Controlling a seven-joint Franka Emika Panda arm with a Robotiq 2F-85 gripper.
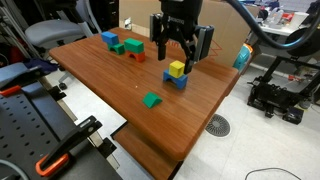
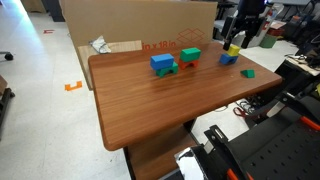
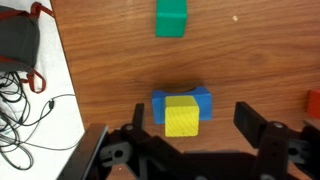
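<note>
A yellow block (image 1: pixel 176 69) rests on top of a blue arch-shaped block (image 1: pixel 175 82) near the right end of the wooden table. In the wrist view the yellow block (image 3: pixel 181 116) lies between my two fingers, with the blue block (image 3: pixel 205 104) showing beneath it. My gripper (image 1: pixel 176 57) hangs over this stack, pointing down. Its fingers are apart, with clear space on both sides of the yellow block, touching neither block. A green block (image 1: pixel 152 100) lies alone on the table closer to the front edge; it also shows at the top of the wrist view.
Further along the table, a green block (image 2: pixel 190 54) sits on red, and a blue block (image 2: pixel 162 62) sits on green. A large cardboard sheet (image 2: pixel 165 30) stands behind the table. The table's near left part (image 2: pixel 125 100) is bare.
</note>
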